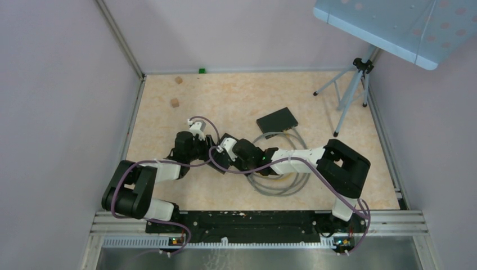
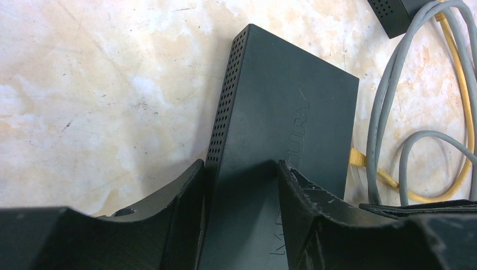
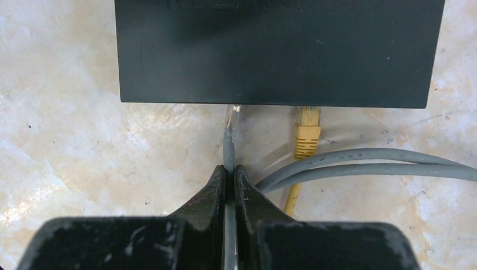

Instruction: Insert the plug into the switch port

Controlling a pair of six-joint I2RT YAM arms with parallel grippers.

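The black switch box (image 2: 292, 101) lies flat on the table, and my left gripper is shut on it, fingers on its near part. In the right wrist view the box (image 3: 275, 53) fills the top, and my right gripper is shut on a grey cable (image 3: 229, 146). Its clear plug (image 3: 234, 115) points at the box's lower edge, where its tip meets or passes under it; I cannot tell how far it is in. A yellow cable's plug (image 3: 308, 118) sits at the same edge, to the right.
A second black box (image 1: 277, 121) lies behind, with coiled grey and yellow cables beside my right arm. A tripod (image 1: 351, 90) stands at the back right. The back left of the table is mostly clear, with small blocks (image 1: 175, 103).
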